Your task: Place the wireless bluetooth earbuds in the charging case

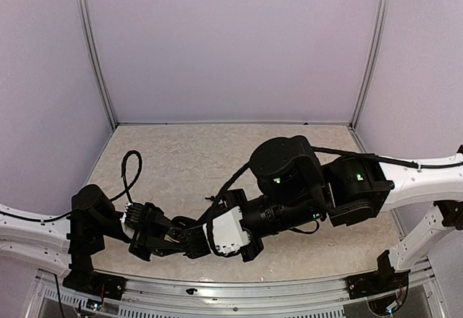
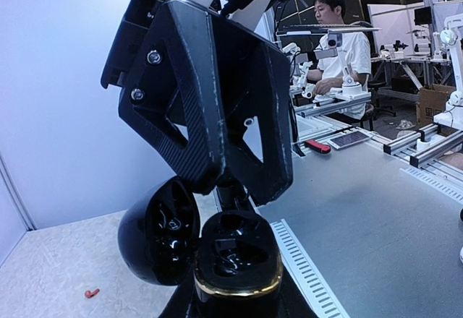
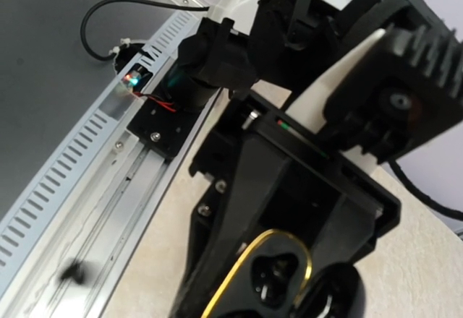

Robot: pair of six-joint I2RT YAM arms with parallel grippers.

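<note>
My left gripper (image 1: 160, 241) is shut on the black charging case (image 2: 237, 264), whose rim shows a gold line. The case's glossy lid (image 2: 160, 233) stands open beside it, and reflections hide whether an earbud sits in the wells. Right above the case, my right gripper points down with its fingers (image 2: 189, 112) part open; no earbud can be made out between them. From the right wrist view, the case (image 3: 278, 264) and its lid (image 3: 336, 289) appear at the bottom edge. A small red piece (image 2: 91, 293), perhaps an earbud, lies on the table.
The two arms nearly meet over the front left of the table (image 1: 170, 144), whose back part is clear. A slotted metal rail (image 1: 239, 307) runs along the front edge. A small dark thing (image 1: 192, 290), perhaps a dropped earbud, is moving over that rail.
</note>
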